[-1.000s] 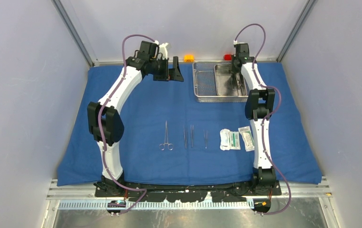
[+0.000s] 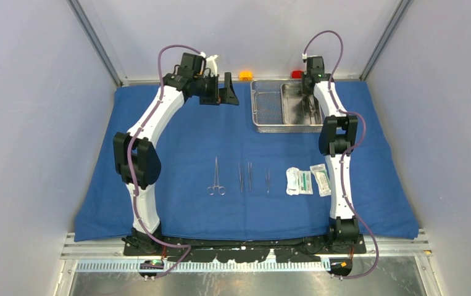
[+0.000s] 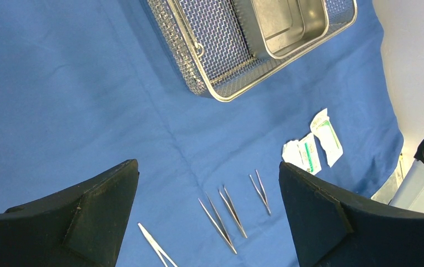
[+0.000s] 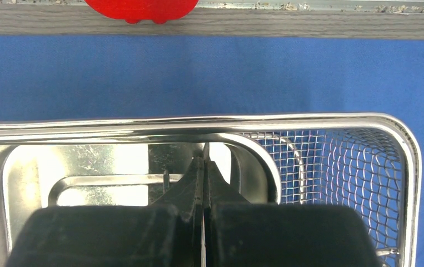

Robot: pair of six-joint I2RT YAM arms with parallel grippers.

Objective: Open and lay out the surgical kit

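Observation:
My right gripper is shut inside the steel inner tray (image 4: 29, 167), with a slim metal piece (image 4: 206, 151) showing at its fingertips; what it belongs to is mostly hidden. That tray sits in the mesh basket (image 2: 268, 129) at the back right. My left gripper (image 2: 225, 98) stands open and empty over bare cloth, left of the basket. Laid out toward the front are scissor-like forceps (image 2: 216, 177), several slim tweezers (image 2: 250, 177), a white packet (image 2: 292, 181), a green-and-white packet (image 2: 305, 182) and another sachet (image 2: 320, 179).
A yellow piece (image 2: 245, 76) and a red piece (image 4: 143, 6) sit at the back edge behind the blue cloth (image 2: 183, 154). Bare cloth lies between the basket and the row of instruments, and also at the left.
The inner tray has shifted slightly to the right inside the basket, and the right arm has moved only a little. The left arm and the laid-out items have stayed put.

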